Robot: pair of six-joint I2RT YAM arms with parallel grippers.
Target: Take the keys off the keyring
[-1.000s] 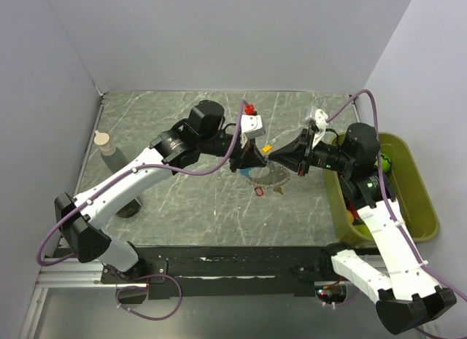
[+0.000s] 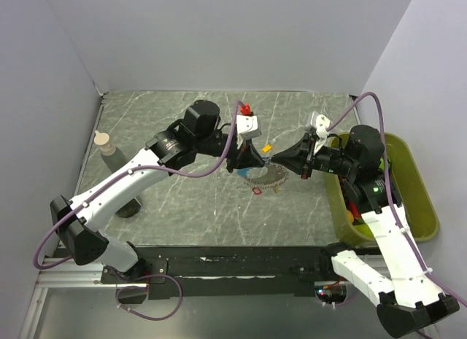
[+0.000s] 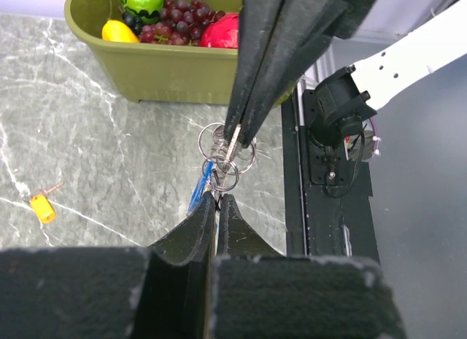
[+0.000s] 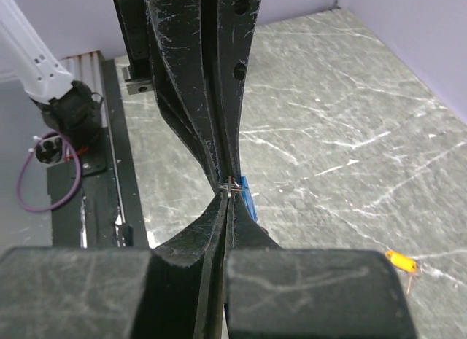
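Observation:
Over the table's middle my two grippers meet at the keyring (image 3: 226, 173), a cluster of metal rings with a blue item (image 3: 198, 187) hanging. My left gripper is shut on the keyring. My right gripper is shut, its tips at the rings; whether it grips any part is hard to tell. A chain hangs below in the top view. A yellow-headed key (image 3: 42, 208) lies apart on the grey marble table (image 2: 168, 215).
A green bin (image 2: 412, 208) of toy fruit stands at the right. A dark bottle (image 2: 113, 157) with a light cap stands at the left, near my left arm. Walls border the back and sides.
My left arm has shifted slightly left and my right arm slightly right and down in the top view. The hanging items have swung a little.

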